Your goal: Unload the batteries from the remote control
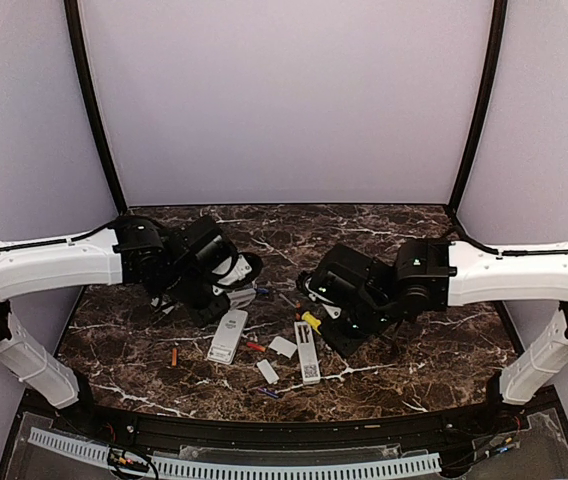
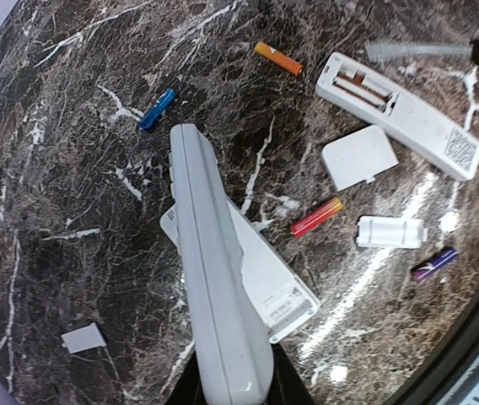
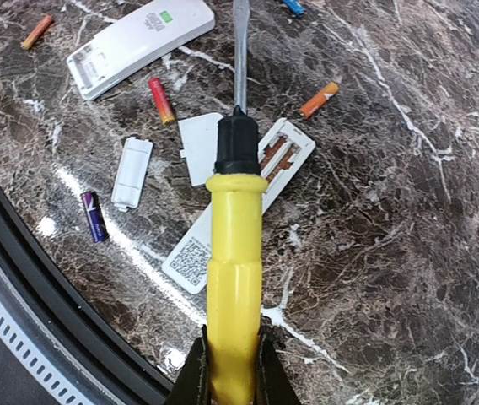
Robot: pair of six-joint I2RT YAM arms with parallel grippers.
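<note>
In the left wrist view, my left gripper is shut on a white remote (image 2: pixel 214 261) seen edge-on; its battery bay is hidden. My right gripper is shut on a yellow-handled screwdriver (image 3: pixel 236 224), its blade extending forward above the table. Beneath them, a white remote (image 2: pixel 404 114) lies with its bay open, showing metal contacts and no battery. Another white remote (image 3: pixel 141 44) lies flat. Loose on the marble are a red battery (image 2: pixel 316 217), a blue one (image 2: pixel 157 109), a purple one (image 2: pixel 433 264) and two orange ones (image 3: pixel 319 99) (image 3: pixel 37 32).
A squarish white cover (image 2: pixel 359 158), a narrow white cover (image 2: pixel 391 232) and a small white piece (image 2: pixel 83 337) lie about the table. The dark table edge (image 1: pixel 284 425) runs along the front. The back and right of the marble are mostly free.
</note>
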